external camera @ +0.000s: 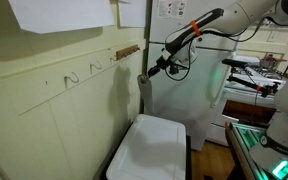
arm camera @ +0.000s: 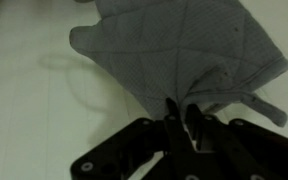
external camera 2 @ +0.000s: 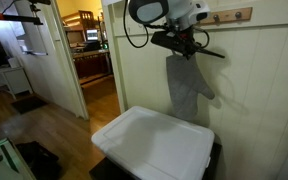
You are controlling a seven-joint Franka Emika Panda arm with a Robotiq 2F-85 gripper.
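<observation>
A grey quilted cloth (arm camera: 174,50) fills much of the wrist view, pinched at its lower edge by my gripper; a narrow loop sticks out to the right of the fingers. In exterior view 2 the cloth (external camera 2: 188,92) hangs down in front of the white panelled wall, above the white lid-like surface. Exterior view 1 shows the cloth (external camera: 145,92) edge-on below my gripper (external camera: 145,77), close to the wall. The fingers are shut on the cloth's upper end.
A white flat-topped box (external camera: 152,150) stands below the cloth. Wooden hook rails are on the wall, one rail (external camera 2: 232,16) just right of the arm in exterior view 2. Metal hooks (external camera: 95,65) sit further along. A white fridge (external camera: 199,70) stands behind the arm.
</observation>
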